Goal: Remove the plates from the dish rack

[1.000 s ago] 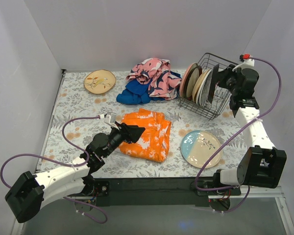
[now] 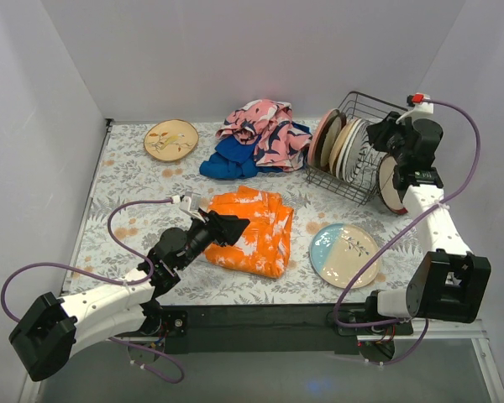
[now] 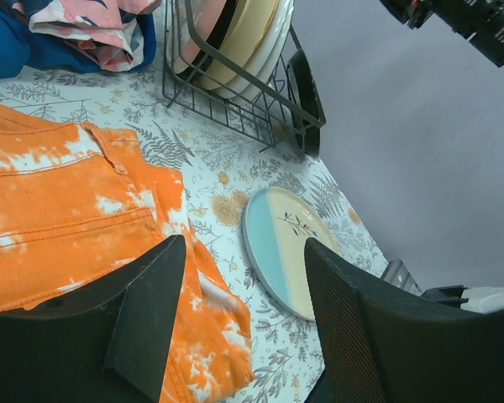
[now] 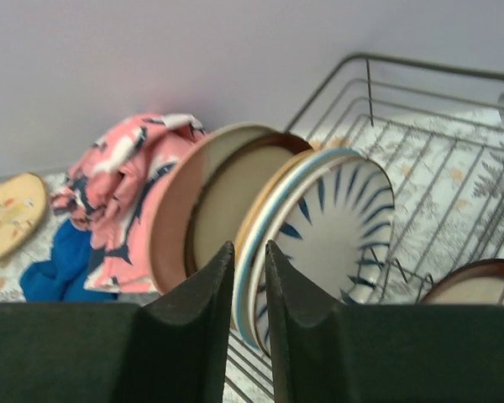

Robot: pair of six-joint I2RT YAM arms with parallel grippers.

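In the top view the wire dish rack (image 2: 340, 186) stands at the back right, with several plates upright in its left part. The frontmost of these, a striped white plate (image 4: 340, 218), faces the right wrist camera. A brown-rimmed plate (image 2: 390, 186) leans at the rack's right end; whether it is inside or outside the wires I cannot tell. My right gripper is above the rack, its fingers a narrow gap apart with nothing seen gripped. Over the orange cloth, my left gripper is open and empty.
A blue-and-cream plate (image 2: 346, 253) lies flat at the front right, and a floral plate (image 2: 170, 140) at the back left. Pink and blue cloths (image 2: 260, 138) are heaped left of the rack. The orange cloth (image 2: 256, 235) covers the middle. Table space at the left is clear.
My right gripper closed at the top of the brown-rimmed plate in the dish rack but didn't get hold of it. The brown-rimmed plate shifted right from against the stack to the rack's end. The left arm has not moved.
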